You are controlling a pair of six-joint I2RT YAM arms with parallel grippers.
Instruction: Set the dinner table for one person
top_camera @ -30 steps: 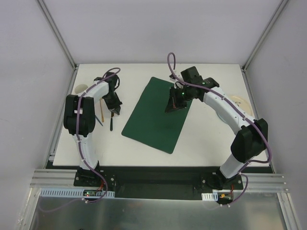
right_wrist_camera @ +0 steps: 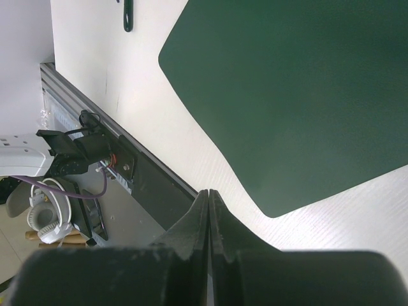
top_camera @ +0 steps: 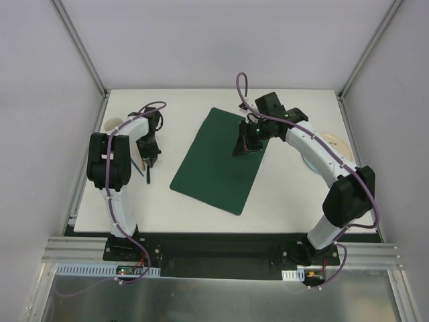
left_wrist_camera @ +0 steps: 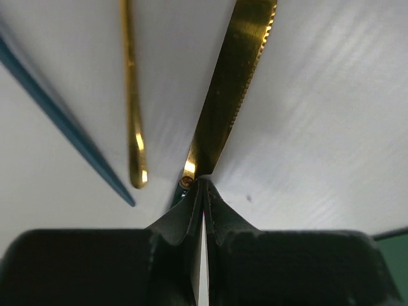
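A gold-bladed knife (left_wrist_camera: 223, 83) with a dark handle (top_camera: 148, 176) lies on the table left of the green placemat (top_camera: 218, 164). My left gripper is shut, its tips against or just beside the knife where blade meets handle. No gap shows between those fingers, and the knife passes on their left side. Left of the knife are a slim gold handle (left_wrist_camera: 135, 134) and a blue-teal stick-like handle (left_wrist_camera: 70, 124); their other ends are out of view there. Over the placemat hangs my right gripper (top_camera: 239, 154), shut with nothing between its fingers.
A pale cup (top_camera: 113, 124) stands at the far left, partly behind the left arm. On the right, a cream plate (top_camera: 342, 146) and a light blue plate (top_camera: 309, 164) are partly covered by the right arm. Bare table lies in front of the cutlery.
My left gripper has shifted left and slightly down in the top view; the knife has slid left too, closer to the other cutlery. The right arm is nearly still.
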